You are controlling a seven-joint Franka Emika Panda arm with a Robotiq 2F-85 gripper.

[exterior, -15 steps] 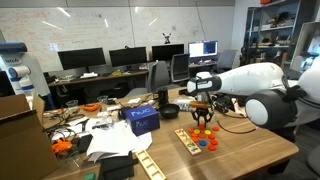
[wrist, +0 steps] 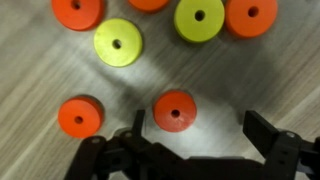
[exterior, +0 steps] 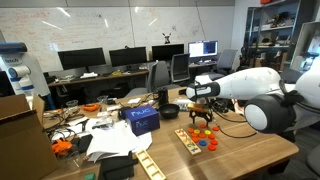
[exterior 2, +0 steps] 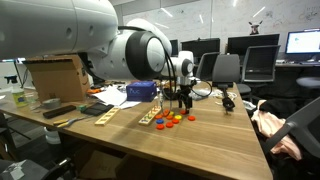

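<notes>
Small round discs with centre holes lie on the wooden table. In the wrist view a small orange-red disc (wrist: 175, 111) sits between the two fingertips of my open gripper, nearer the left finger (wrist: 137, 124); I cannot tell how high the fingers are above the table. To its left lies another orange-red disc (wrist: 81, 117). Further up are a light yellow disc (wrist: 118, 42), a darker yellow disc (wrist: 199, 18) and an orange disc (wrist: 250, 15). In exterior view 1 the gripper (exterior: 197, 122) points down at the far side of the disc group.
A wooden strip with slots (exterior: 188, 141) lies left of the discs, and another (exterior: 149, 164) is nearer the front. A blue box (exterior: 143, 120) and white papers (exterior: 108, 141) stand further left. The table's right front (exterior 2: 220, 158) is clear.
In exterior view 1 the arm and gripper have shifted slightly over the last second. The discs and other table items look unmoved.
</notes>
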